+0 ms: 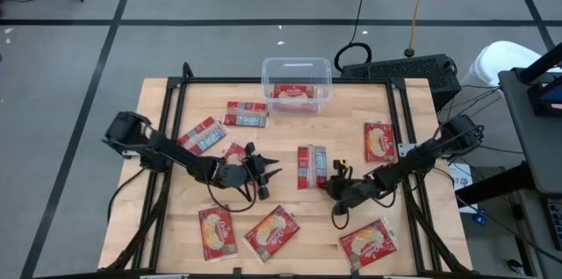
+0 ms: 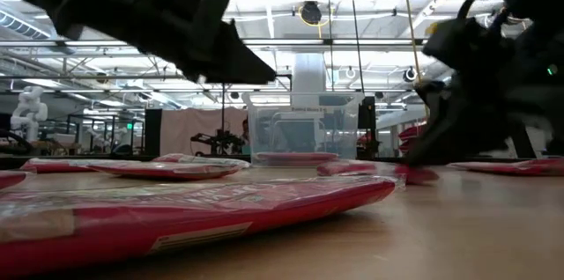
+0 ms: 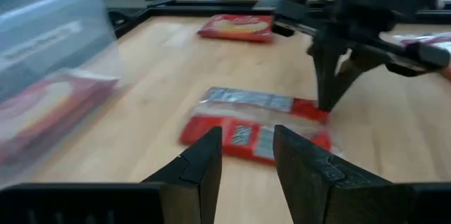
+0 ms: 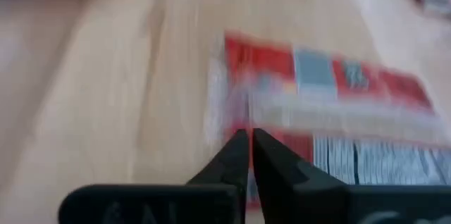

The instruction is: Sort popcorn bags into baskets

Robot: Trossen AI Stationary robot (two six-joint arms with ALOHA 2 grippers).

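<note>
A red popcorn bag (image 1: 312, 167) lies back side up mid-table between the two arms. My right gripper is shut, fingertips together with nothing between them, right over that bag's near end in the right wrist view. The left gripper stands open and empty, left of the same bag in the overhead view. At the table's back edge a clear bin (image 1: 298, 70) holds one popcorn bag (image 1: 293, 92). Another bag (image 1: 234, 153) is partly hidden under the left gripper.
Loose bags lie around: two at back left (image 1: 247, 114) (image 1: 202, 136), one at right (image 1: 379, 142), and several along the front (image 1: 272, 233). Black rails (image 1: 406, 121) run down both sides. Bare wood shows behind the middle bag.
</note>
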